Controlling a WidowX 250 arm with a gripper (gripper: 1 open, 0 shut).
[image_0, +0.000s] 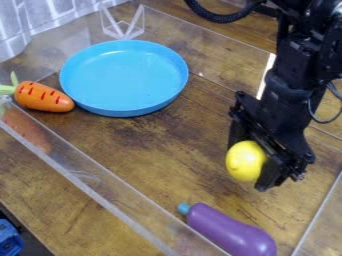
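The black gripper (254, 155) reaches down from the upper right over the wooden table, its fingers round a yellow round object (245, 161) low in the right-middle of the view. Whether it grips the object firmly or is only around it is hard to tell.
A blue plate (123, 70) lies at the upper left, with an orange toy carrot (44, 96) left of it. A purple toy eggplant (233, 229) lies at the bottom. Clear plastic walls border the area. The table's middle is bare.
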